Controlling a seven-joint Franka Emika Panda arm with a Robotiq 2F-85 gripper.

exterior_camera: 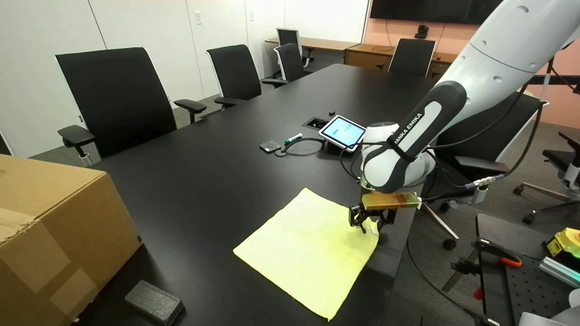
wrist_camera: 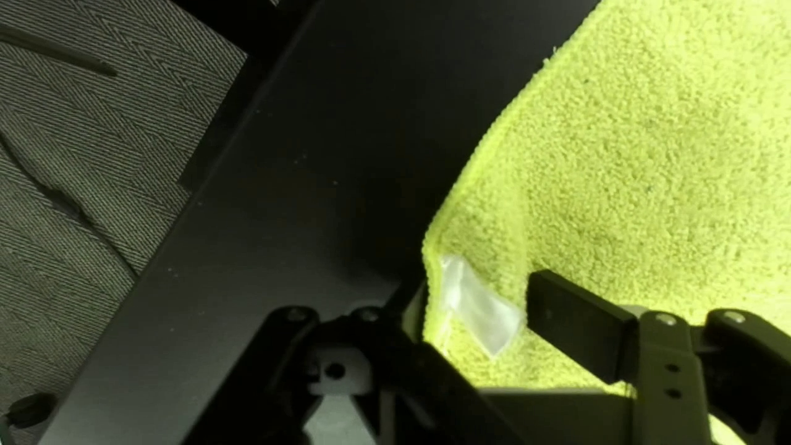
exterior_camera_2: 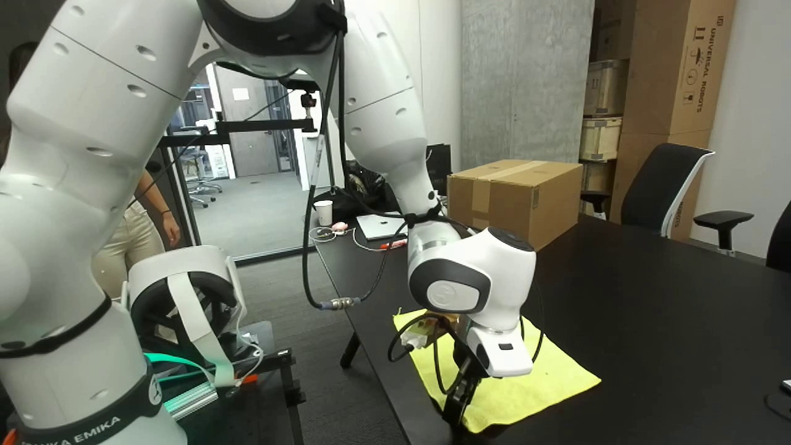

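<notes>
A yellow cloth (exterior_camera: 307,247) lies spread on the black table near its edge. My gripper (exterior_camera: 373,228) is low over the cloth's corner, at the table-edge side. In the wrist view, the gripper is part open, with its fingertips apart on either side of the corner. A white tag (wrist_camera: 482,308) on the cloth shows between them, and the cloth is slightly bunched there. One dark finger (wrist_camera: 582,322) rests against the cloth's upper face; the other is partly hidden by the corner. In exterior view 2 the arm covers part of the cloth (exterior_camera_2: 549,378).
A cardboard box (exterior_camera: 60,239) and a dark grey block (exterior_camera: 154,302) sit on the near left of the table. A tablet (exterior_camera: 343,132), a green marker (exterior_camera: 293,138) and a cable lie farther back.
</notes>
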